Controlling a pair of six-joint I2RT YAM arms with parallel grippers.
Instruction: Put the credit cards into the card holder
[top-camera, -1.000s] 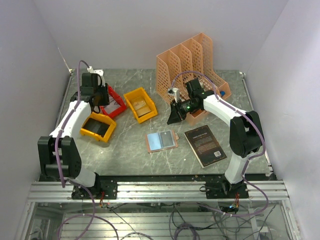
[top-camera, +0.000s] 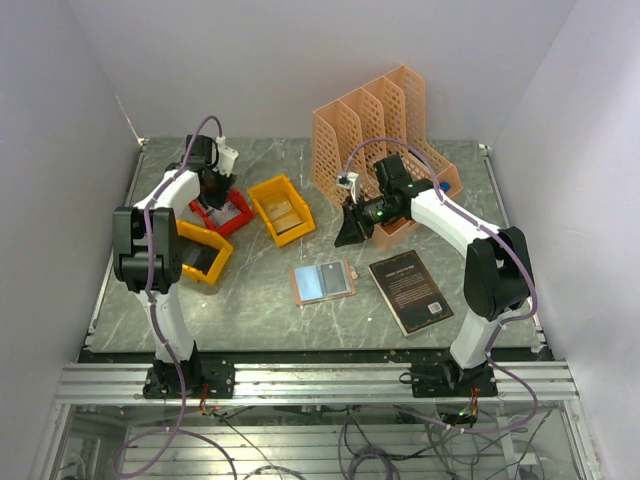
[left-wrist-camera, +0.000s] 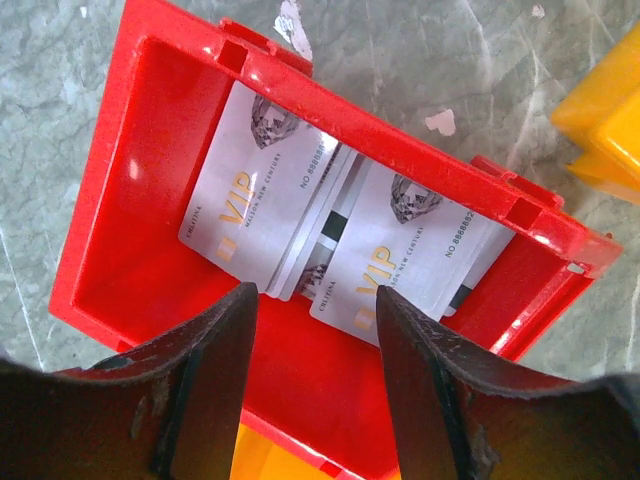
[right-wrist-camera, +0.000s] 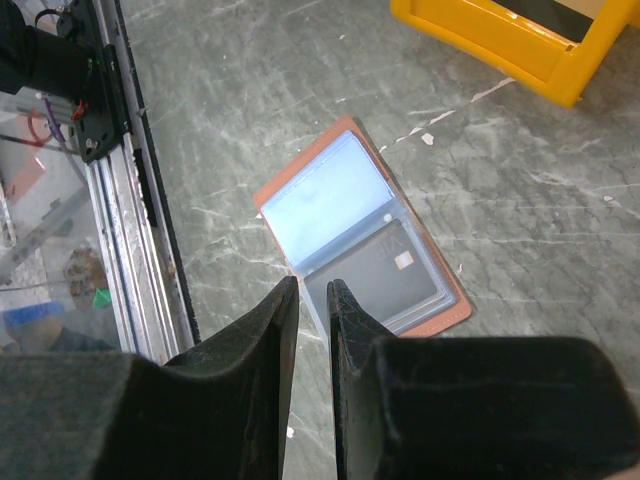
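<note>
Silver-white VIP cards lie in two piles, a left pile (left-wrist-camera: 250, 190) and a right pile (left-wrist-camera: 400, 260), inside a red bin (left-wrist-camera: 110, 180). Over that bin hangs my left gripper, open, its fingers apart with no card between them. The card holder (right-wrist-camera: 360, 235) lies opened flat on the table, brown-edged, with one pale blue side and one clear grey pocket side; it also shows in the top view as a small open holder (top-camera: 323, 281). My right gripper hovers away from it, fingertips a narrow gap apart and nothing between them.
Two yellow bins, one near (top-camera: 218, 271) and one further back (top-camera: 293, 236), flank the red bin. A dark book (top-camera: 411, 291) lies right of the holder. Behind the right arm stands an orange rack (top-camera: 325, 150). Bare table surrounds the holder's left side.
The left arm has swung rightward, and its gripper now sits over the red bin, covering more of it. The right arm looks nearly unmoved.
</note>
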